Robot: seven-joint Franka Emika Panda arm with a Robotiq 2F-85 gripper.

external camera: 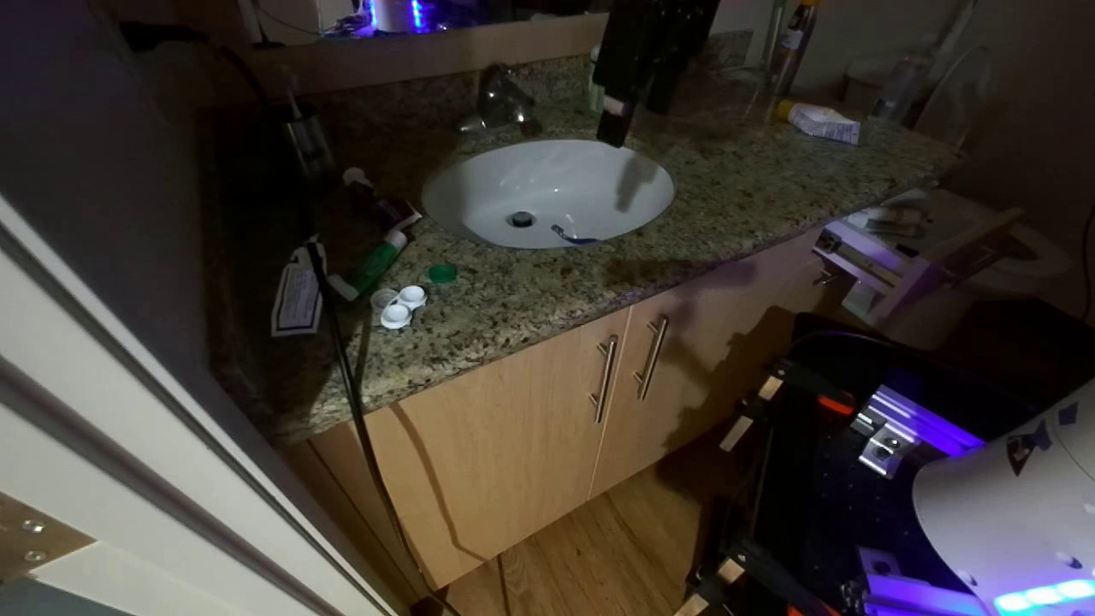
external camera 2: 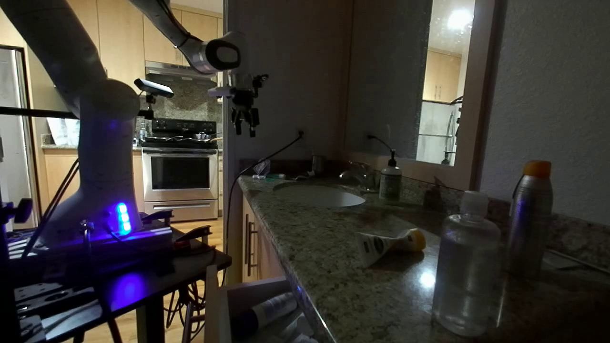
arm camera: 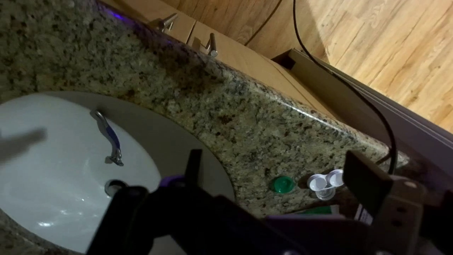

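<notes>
My gripper [external camera 2: 244, 126] hangs above the counter with its fingers spread and nothing between them. In the wrist view one dark finger [arm camera: 194, 168] overlaps the sink rim, while the other finger [arm camera: 366, 182] lies far to the right, beside the contact lens case. A blue-handled razor [arm camera: 111, 138] rests inside the white sink [external camera: 482, 200], near the drain. On the counter left of the sink are a green cap [external camera: 442, 273], a white lens case [external camera: 402, 306] and a green tube [external camera: 376, 265].
A black cable [external camera: 344, 359] hangs over the counter's front edge. Behind the sink are the faucet [external camera 2: 359, 177] and a soap bottle [external camera 2: 390, 180]. A white tube [external camera 2: 380, 246], a clear bottle [external camera 2: 466, 274] and a spray can [external camera 2: 530, 217] occupy the other end. An open drawer juts out below.
</notes>
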